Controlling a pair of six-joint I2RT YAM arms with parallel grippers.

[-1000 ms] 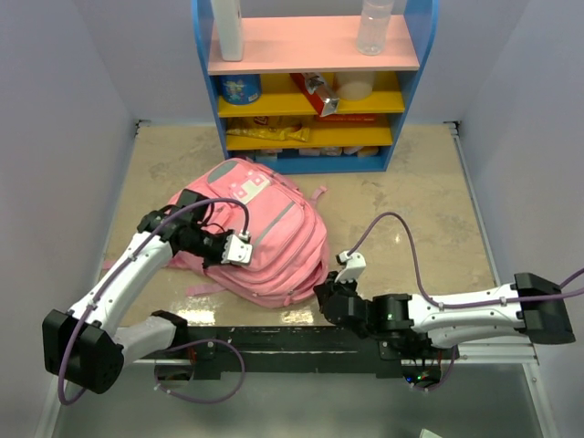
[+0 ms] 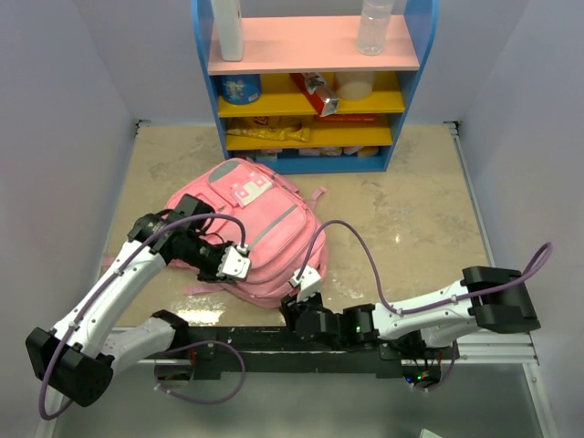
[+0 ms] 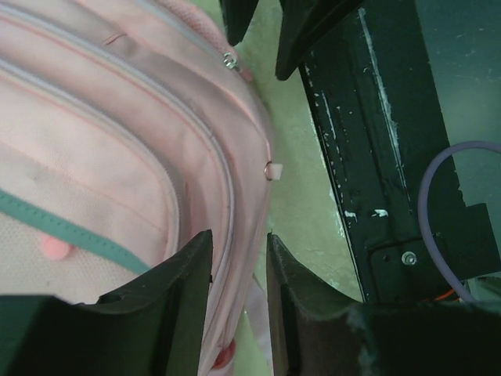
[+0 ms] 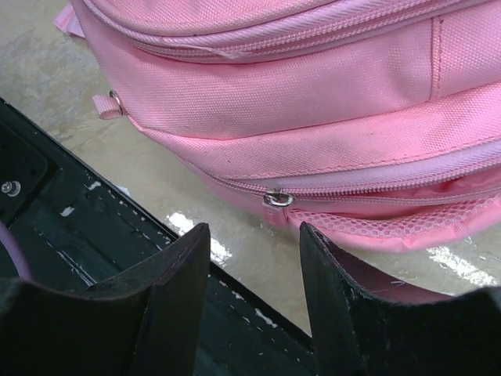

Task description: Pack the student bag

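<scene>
The pink student bag lies on its back on the table, its zipped lower side toward the front edge. In the left wrist view my left gripper hangs over the bag's side, its fingers part open with no object held between them. My right gripper is open at the front edge of the bag. A metal zipper pull on a pink tab lies just beyond the right fingertips, not gripped. The left wrist view also catches the right gripper's dark fingers near that zipper end.
A blue-sided shelf at the back holds a clear bottle, a blue can, a red packet and other goods. The table's right side is clear. A black rail runs along the front edge.
My right arm has moved left along the bag's front edge. The left gripper came a little toward the front. The bag has barely moved.
</scene>
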